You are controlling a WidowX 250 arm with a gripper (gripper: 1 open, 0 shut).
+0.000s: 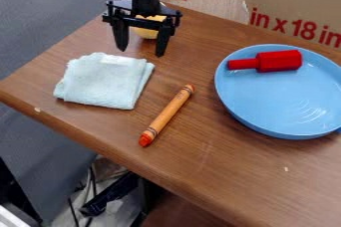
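Note:
My black gripper (142, 38) hangs at the back left of the wooden table, fingers apart and pointing down, around or just in front of a yellow round object (148, 30) that it partly hides; whether it touches it I cannot tell. A folded pale blue cloth (103, 81) lies at the left. An orange crayon (167, 114) lies diagonally in the middle. A blue plate (273, 107) on the right holds a red object with a handle (277, 61).
The wooden table (200, 171) is bare toward the front. A cardboard box (293, 2) stands behind it. Cables and dark items lie below the table at lower left.

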